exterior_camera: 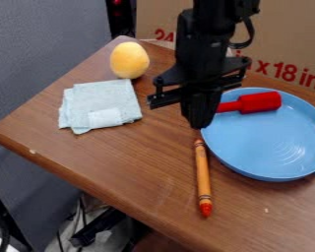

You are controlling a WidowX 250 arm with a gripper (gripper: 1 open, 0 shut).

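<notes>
My black gripper (200, 108) hangs in the upper middle, above the left rim of a blue plate (272, 146), beside the handle end of a red cylindrical object (259, 101) lying on the plate. Whether its fingers are open or shut is unclear. An orange crayon (203, 179) with red tip lies left of the plate. A folded pale blue cloth (98, 104) and a yellow egg-shaped object (130, 60) lie to the left on the wooden table (114, 172).
A cardboard box (285, 39) stands at the back. The table's front left edge drops to cables and clutter below. The left middle of the table is clear.
</notes>
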